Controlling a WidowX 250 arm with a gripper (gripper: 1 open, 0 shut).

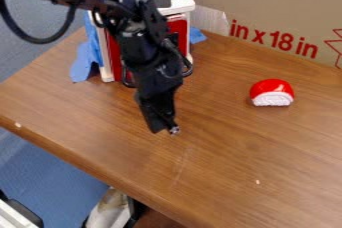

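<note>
My black gripper (170, 128) points down, low over the middle-left of the wooden table; whether its fingers are open or shut is too small to tell. A red object with a white bristly or ribbed underside (271, 93) lies on the table to the right, apart from the gripper.
Behind the arm stand a red and white box (112, 57) and a blue cloth (83, 62). A cardboard panel (281, 12) rises along the back. The table's front-left edge drops to blue flooring; the right half is mostly clear.
</note>
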